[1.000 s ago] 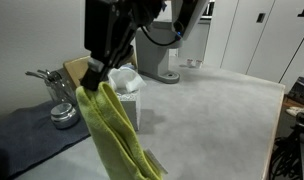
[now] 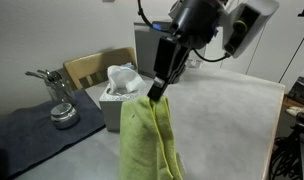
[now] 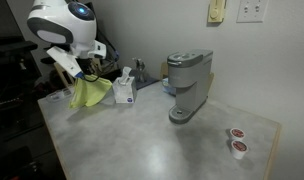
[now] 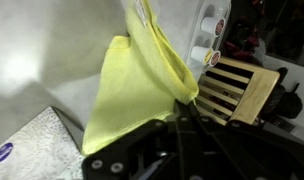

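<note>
A yellow-green cloth (image 2: 146, 140) hangs from my gripper (image 2: 158, 97), which is shut on a pinched upper part of it. In the second exterior view the cloth (image 3: 89, 94) drapes above the left end of the table, left of the white tissue box (image 3: 124, 88). Seen from the wrist, the cloth (image 4: 132, 85) spreads out from the fingertips over the pale tabletop. The pinch itself is dark and partly hidden by the gripper. Whether the cloth's lower edge touches the table cannot be told.
A grey coffee machine (image 3: 189, 88) stands at the table's back. Two small pods (image 3: 238, 150) sit to its right. A metal utensil holder (image 2: 62, 106) rests on a dark mat (image 2: 34, 140) near the wooden rack (image 2: 95, 66). The table's middle is clear.
The cloth now hangs in front of part of the tissue box. The grip on it stays.
</note>
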